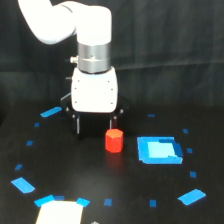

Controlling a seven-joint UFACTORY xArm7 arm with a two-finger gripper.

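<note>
A red, faceted block [115,142] rests on the dark table near the middle of the camera view. To its right is a small blue tray [143,152] with a pale, empty-looking floor. My gripper [95,123] hangs from the white arm, above and slightly left of the block. Its dark fingers stand wide apart, so it is open, and nothing shows between them. The right finger appears close to the block's upper edge in the picture; whether they touch I cannot tell against the dark background.
Blue tape marks [189,197] dot the black table. A white object [60,212], partly cut off, is at the bottom left edge. Between the block and the front of the table the surface is mostly clear.
</note>
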